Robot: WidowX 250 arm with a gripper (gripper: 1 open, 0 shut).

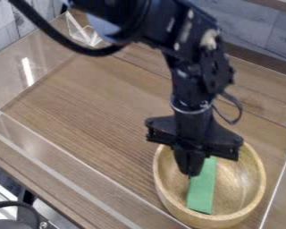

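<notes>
A tan oval bowl (242,201) stands at the lower right, holding a green rectangular block (200,195). The black arm comes down from the top, and its gripper (193,156) is low over the back of the bowl, above the block's upper end. The arm hides part of the bowl's rear, and whether the fingers are apart or closed on anything is unclear.
The wooden table (79,125) is clear to the left and behind. A clear plastic object (86,27) stands at the top left near the edge. A black cable lies at the lower left corner.
</notes>
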